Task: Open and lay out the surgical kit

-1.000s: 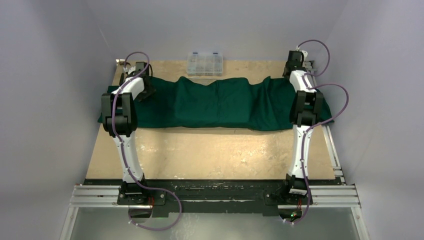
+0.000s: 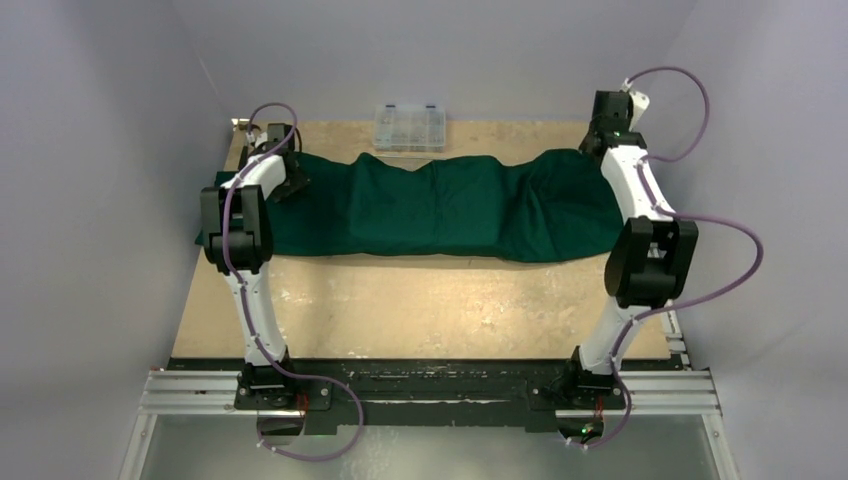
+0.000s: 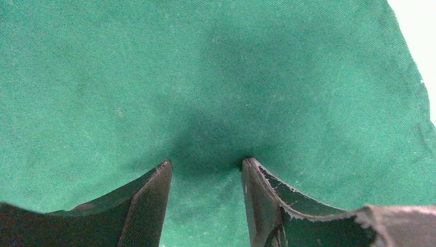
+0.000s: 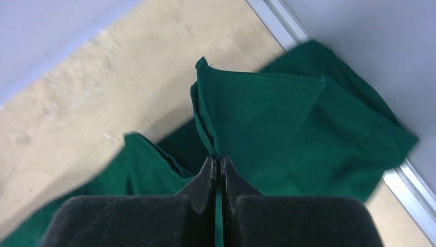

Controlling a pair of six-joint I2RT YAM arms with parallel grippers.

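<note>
A dark green cloth (image 2: 430,210) stretches wide across the table, with folds and ridges along its length. At its far right corner my right gripper is shut on the cloth's edge; a raised flap of cloth (image 4: 257,108) stands up beyond the fingertips. Over the cloth's left end, my left gripper is open, its two fingers apart above flat green fabric. Whether the left fingertips touch the cloth, I cannot tell.
A clear compartment box (image 2: 410,128) sits at the back middle, against the rear wall. The table (image 2: 440,310) is bare in front of the cloth. Grey walls (image 2: 760,220) bound the right side, with a metal rail (image 4: 411,200) close by the cloth's right end.
The right gripper has moved right, pulling the corner along. The left arm has stayed still.
</note>
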